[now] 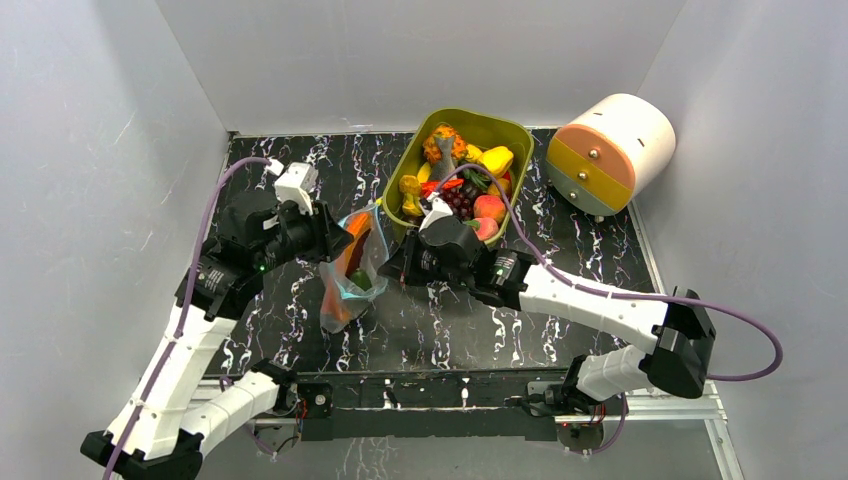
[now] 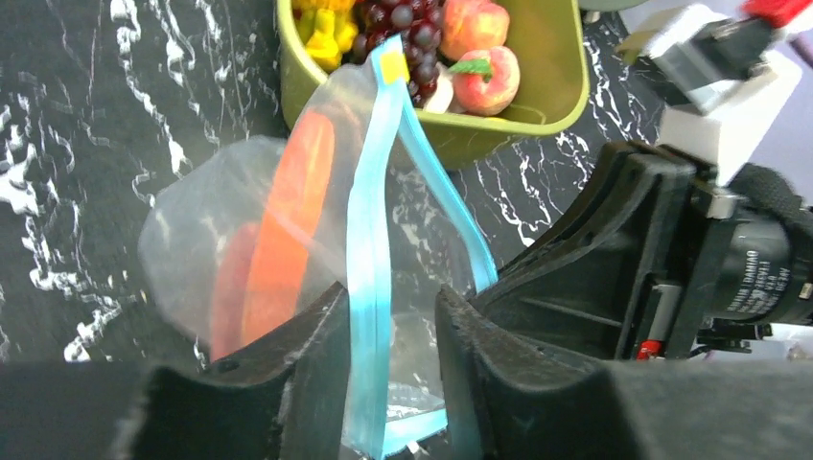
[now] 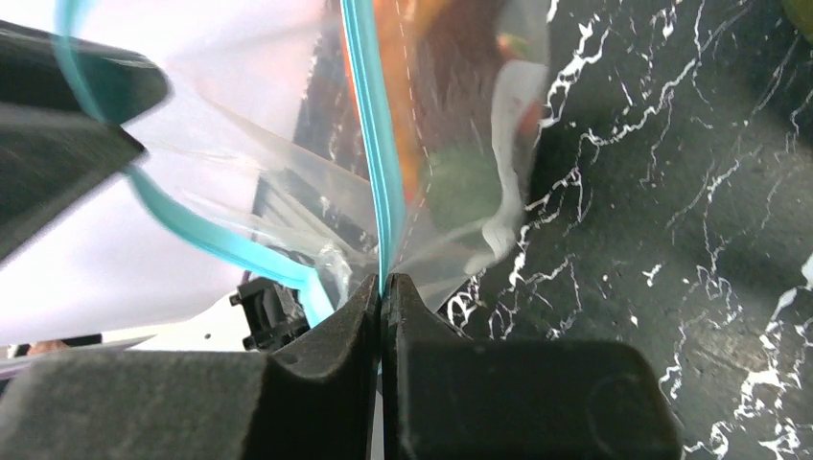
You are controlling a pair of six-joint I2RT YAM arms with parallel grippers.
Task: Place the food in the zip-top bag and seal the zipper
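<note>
A clear zip top bag (image 1: 337, 312) with a light-blue zip edge (image 2: 369, 240) stands between my two arms. Through its film show long orange food (image 1: 355, 232) and a green piece (image 1: 361, 279). My left gripper is open, and the near blue strip passes between its parted fingers, close to the left one. On the opposite side of the mouth, my right gripper is shut with the bag's blue edge pinched between its fingertips. The mouth gapes between the two zip strips in the left wrist view.
An olive-green bin (image 1: 528, 140) of toy fruit and vegetables stands just behind the bag, near the right gripper. A white and orange cabinet (image 1: 610, 150) sits at the back right. Dark marbled table (image 1: 500, 345) is clear at the front right.
</note>
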